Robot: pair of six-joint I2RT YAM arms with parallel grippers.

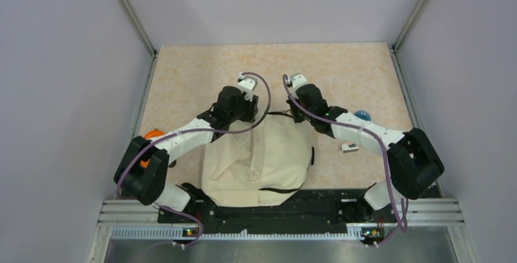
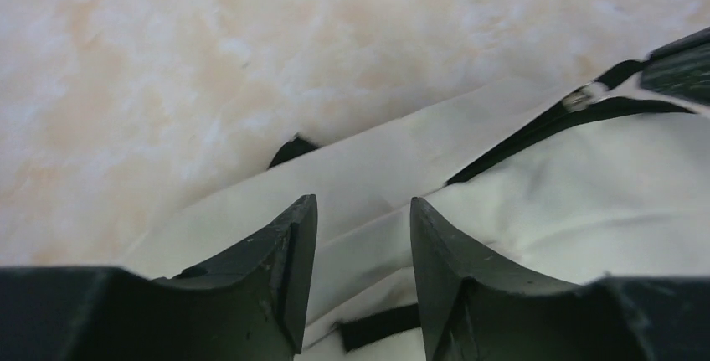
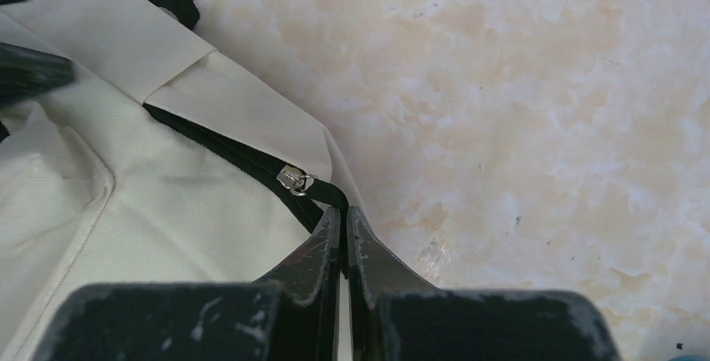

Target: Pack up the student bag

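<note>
A cream cloth bag (image 1: pixel 283 153) lies on the table with its zippered top edge away from me. In the right wrist view, a black zipper (image 3: pixel 226 145) runs along that edge to a silver slider (image 3: pixel 293 178). My right gripper is shut on the black pull strip (image 3: pixel 325 192) attached to that slider. My left gripper stands part open above the bag's top left part, nothing between its fingers. Below its right finger shows a short black strip (image 2: pixel 381 326). The bag's inside is out of sight.
On the right lie a small white and dark item (image 1: pixel 349 147) and a blue round object (image 1: pixel 362 115). An orange object (image 1: pixel 153 133) is partly behind the left arm. Beyond the bag, the table (image 1: pixel 268 58) is bare.
</note>
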